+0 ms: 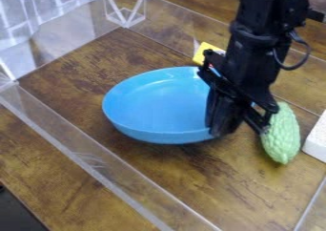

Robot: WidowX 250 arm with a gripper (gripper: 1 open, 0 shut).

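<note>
A blue dish (152, 103) is held tilted by its right rim in my gripper, over the wooden surface in the middle of the view. My black gripper (234, 111) hangs over its right end, low down, and partly hides that rim. The gripper looks shut; the dish's thin rim is between its fingers. Just right of the gripper lies a pale green, ribbed vegetable-like object (283, 137). A yellow box (204, 50) sits behind, partly covered by the arm.
A white block (312, 149) stands at the far right edge. Clear transparent borders run along the left and back of the wooden surface (71, 77). The left part of the surface is bare.
</note>
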